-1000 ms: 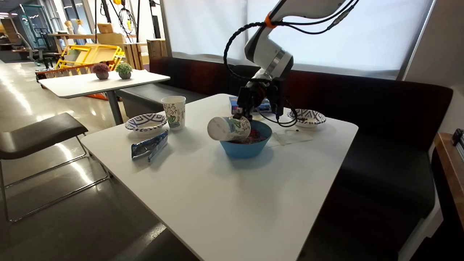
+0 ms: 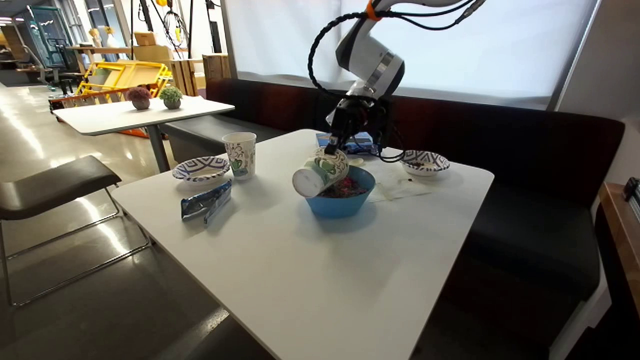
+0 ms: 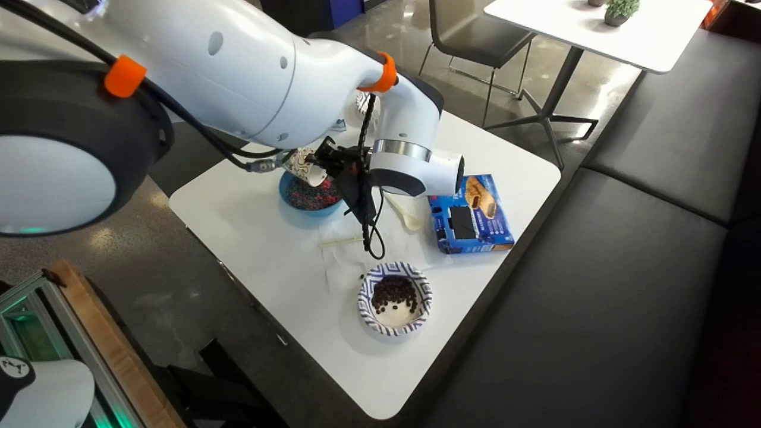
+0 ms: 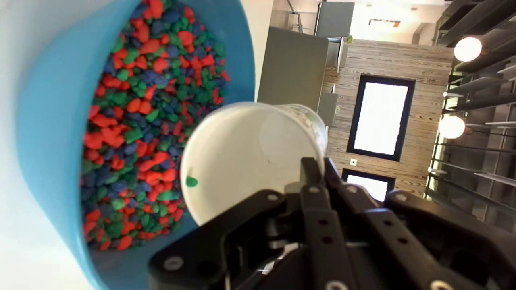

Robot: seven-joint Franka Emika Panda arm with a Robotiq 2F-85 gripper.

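A white patterned paper cup [image 2: 321, 174] is tilted at the blue bowl [image 2: 339, 209], its base low to the left and its mouth raised. My gripper is shut on the cup's thin wall near the rim, with one dark finger on the inner side. In the wrist view the inside of the cup [image 4: 237, 145] looks empty apart from one green bit near the rim. Red, green and dark blue bits [image 4: 140, 125] fill much of the bowl. From exterior view 2, the cup [image 3: 303, 165] overlaps the bowl's far side.
Another paper cup [image 2: 241, 157], a patterned bowl [image 2: 201, 170] and a blue wrapper [image 2: 207, 203] occupy the left. A bowl of dark beans [image 3: 394, 324], a blue box [image 3: 471, 239] and a pale spoon [image 3: 408, 214] are around the arm. The table front [image 2: 336, 282] is clear.
The cup has tipped so its mouth is higher and its base lower, shifting slightly right. My gripper has risen a little with it. The bowl has stayed put.
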